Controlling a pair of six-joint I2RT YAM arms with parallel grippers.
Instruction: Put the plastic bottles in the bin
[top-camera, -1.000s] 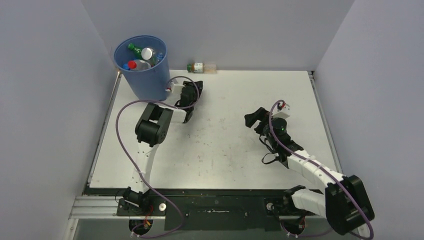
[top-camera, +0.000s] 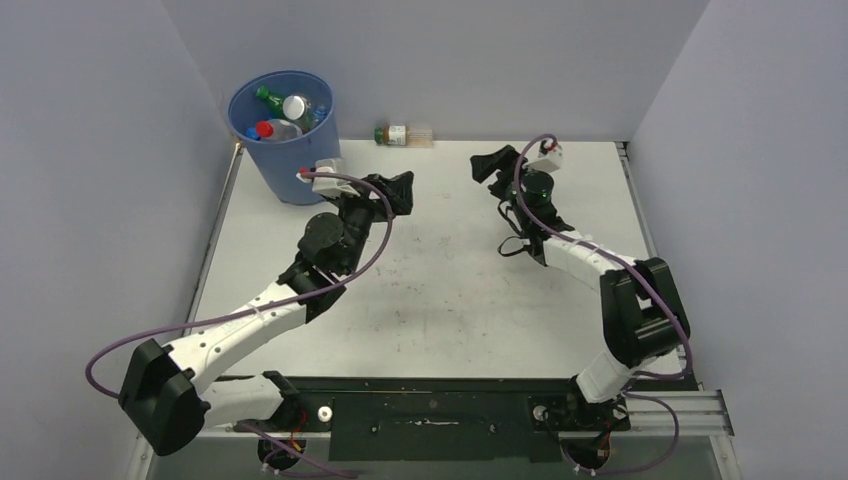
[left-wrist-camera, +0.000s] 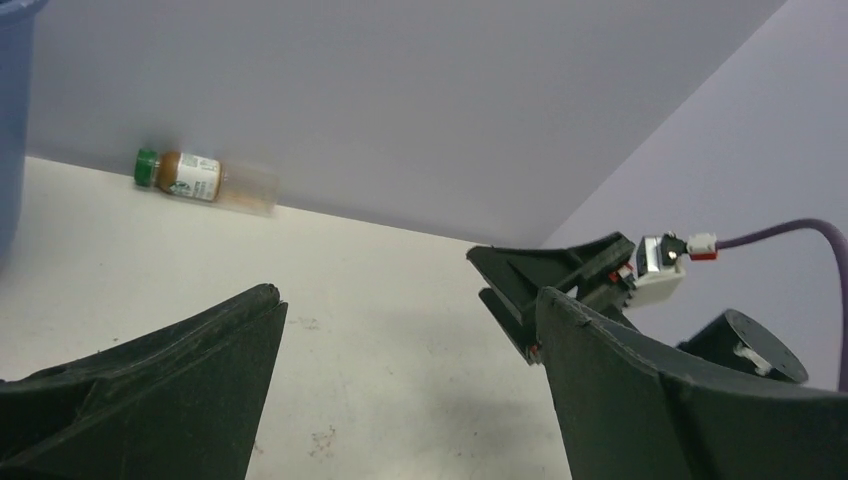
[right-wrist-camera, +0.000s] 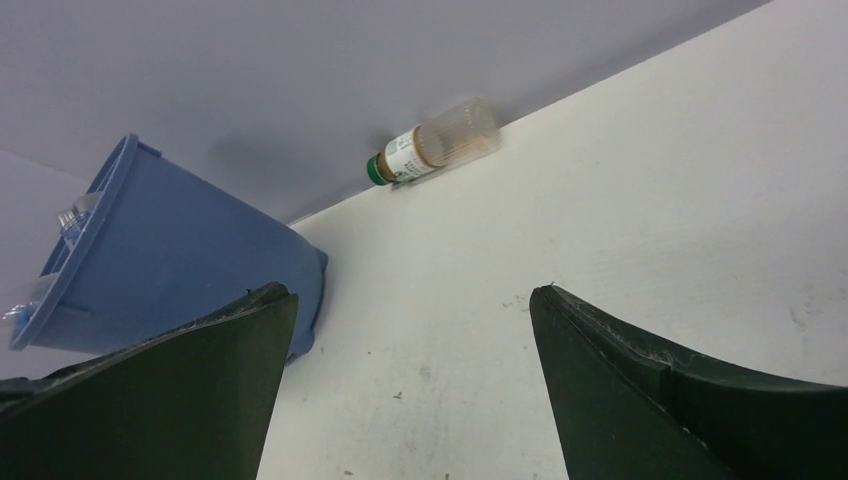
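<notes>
A clear plastic bottle (top-camera: 410, 135) with green cap and white label lies on its side at the table's back edge, also seen in the left wrist view (left-wrist-camera: 200, 178) and right wrist view (right-wrist-camera: 435, 145). The blue bin (top-camera: 285, 170) at back left holds several bottles. My left gripper (top-camera: 395, 195) hangs right of the bin, in front of the bottle, open with nothing between its fingers. My right gripper (top-camera: 488, 165) is open and empty to the bottle's right, facing towards bottle and bin in its wrist view (right-wrist-camera: 413, 298).
The white table (top-camera: 430, 310) is bare in the middle and front. Grey walls (top-camera: 750, 200) close it in at back and sides. Purple cables loop over both arms.
My left arm has risen and swung towards the front. My right gripper has moved towards the back and left.
</notes>
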